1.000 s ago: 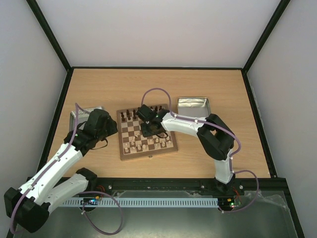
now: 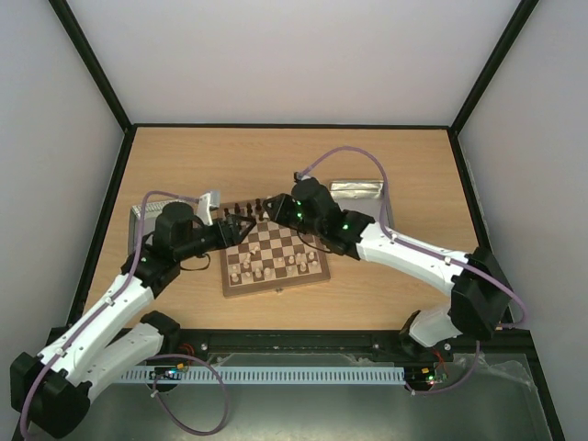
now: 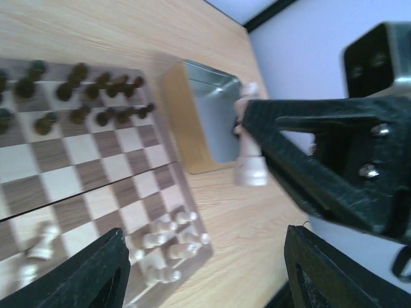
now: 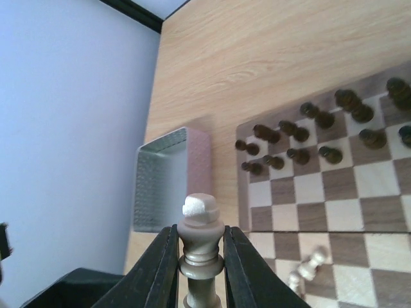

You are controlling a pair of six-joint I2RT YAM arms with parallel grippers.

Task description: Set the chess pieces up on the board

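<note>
The chessboard [image 2: 276, 286] has dark pieces [image 4: 331, 154] standing in rows on its far side and light pieces [image 3: 183, 250] on its near side; two light pieces [image 4: 316, 260] lie tipped near the middle. My right gripper holds a white piece upright between its fingertips, raised over the board; it also shows in the left wrist view [image 3: 249, 168]. My left gripper is open with nothing between its fingers, over the board's left part, facing the right gripper.
Metal trays [image 2: 358, 188] stand either side of the board; the left one [image 4: 157, 179] is partly hidden by my left arm in the top view. Bare wooden table [image 2: 423, 184] lies around them, bordered by dark frame and walls.
My right arm has swung up and turned, carrying the white piece off the board's middle. My left gripper has moved right, towards the right gripper.
</note>
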